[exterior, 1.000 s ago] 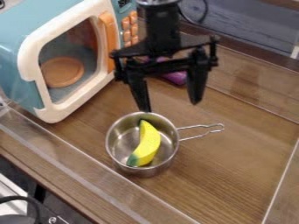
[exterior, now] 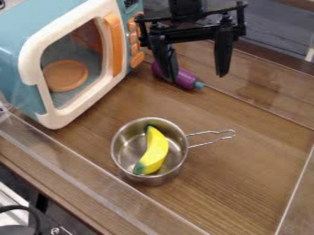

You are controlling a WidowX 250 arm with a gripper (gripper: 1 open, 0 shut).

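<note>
My gripper (exterior: 190, 55) hangs open at the top middle of the view, its two black fingers apart, above and in front of a purple eggplant-like object (exterior: 185, 79) lying on the counter. A steel pot (exterior: 131, 138) with a wire handle stands at the lower middle, holding a yellow banana (exterior: 153, 150).
A toy microwave (exterior: 25, 37) with an open front and an orange disc (exterior: 66, 74) inside fills the upper left. The wooden counter (exterior: 252, 156) is clear to the right. A wall edges the back right.
My gripper has moved up in the view and slightly right, away from above the pot, uncovering more of the purple object. The pot and banana are unmoved.
</note>
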